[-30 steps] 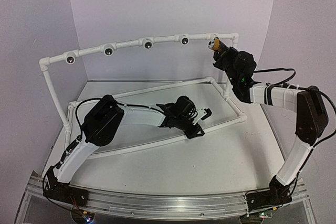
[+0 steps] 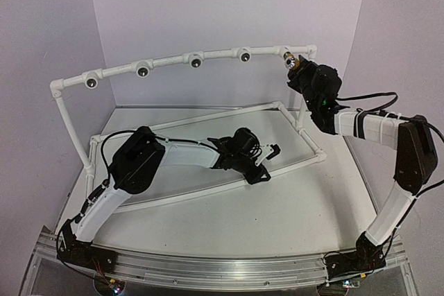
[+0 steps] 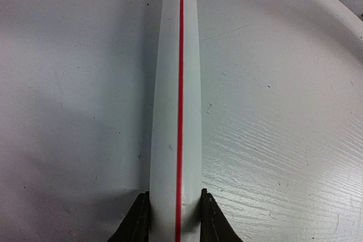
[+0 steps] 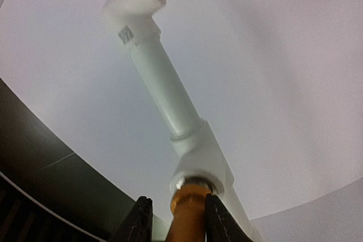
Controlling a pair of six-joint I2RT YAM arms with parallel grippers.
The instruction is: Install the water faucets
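Observation:
An orange-and-metal faucet is at the rightmost tee of the raised white pipe. My right gripper is right at it. In the right wrist view the orange faucet body is between the fingers of my right gripper. Its end meets the metal-rimmed tee opening. The right finger touches or overlaps the faucet, while a narrow pale strip shows beside the left finger, so its grip is unclear. Lower down, my left gripper is shut on the red-striped white pipe of the base.
Several other tees along the raised pipe have dark, open mouths, such as the tee left of the faucet. A corner elbow shows beyond the faucet's tee. The front table surface is clear.
My right gripper and the faucet have turned and shifted slightly right; the faucet's end now points more downward. The raised pipe has shifted a little. The left arm looks still.

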